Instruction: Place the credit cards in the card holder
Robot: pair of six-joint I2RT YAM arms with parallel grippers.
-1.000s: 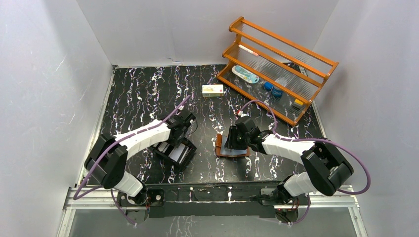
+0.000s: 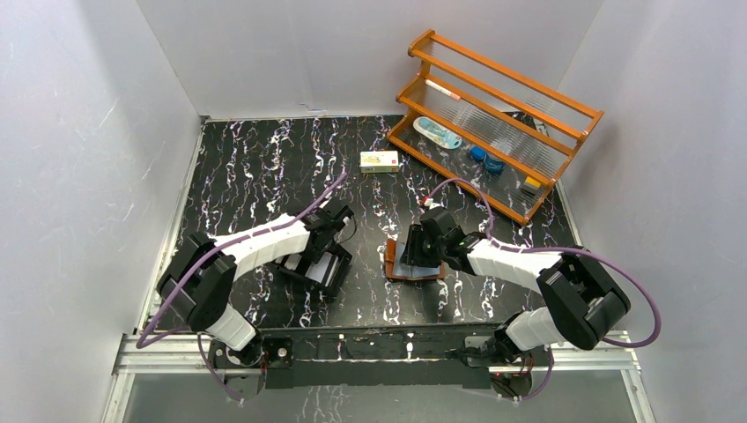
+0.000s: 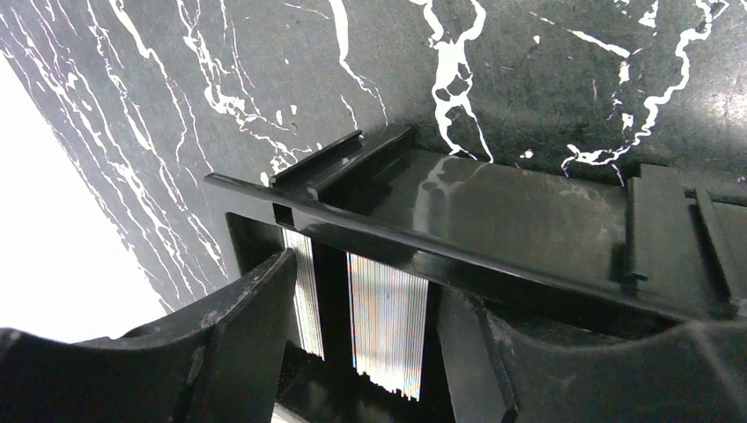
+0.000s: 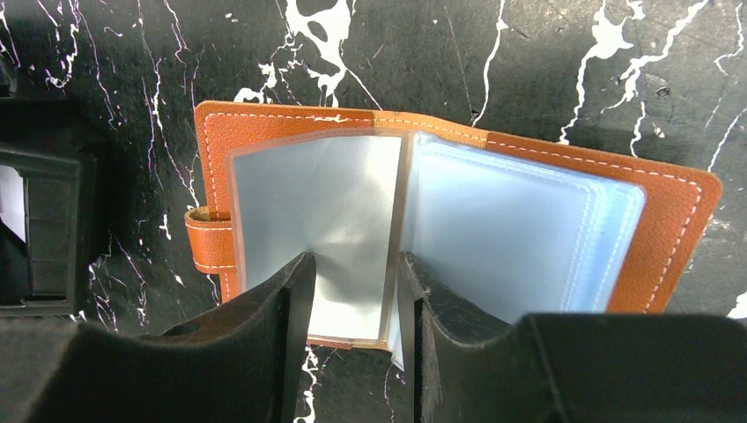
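A black tray (image 3: pixel 520 220) holds stacks of white cards (image 3: pixel 386 322) in the left wrist view. My left gripper is open over it, fingers either side of the middle stack, near the tray's rim. In the right wrist view an orange-brown leather card holder (image 4: pixel 669 238) lies spread open, with clear sleeves (image 4: pixel 511 220) and a pale leaf (image 4: pixel 313 194). My right gripper is open above it, fingertips on or just over the leaf and sleeves; contact is unclear.
A wooden rack (image 2: pixel 493 70) with small items stands at the back right. A small white box (image 2: pixel 379 161) lies at the back middle. The back left of the marble table is clear. Walls enclose the table.
My left gripper has shifted slightly down and toward the back over the tray. The right arm shows no visible movement.
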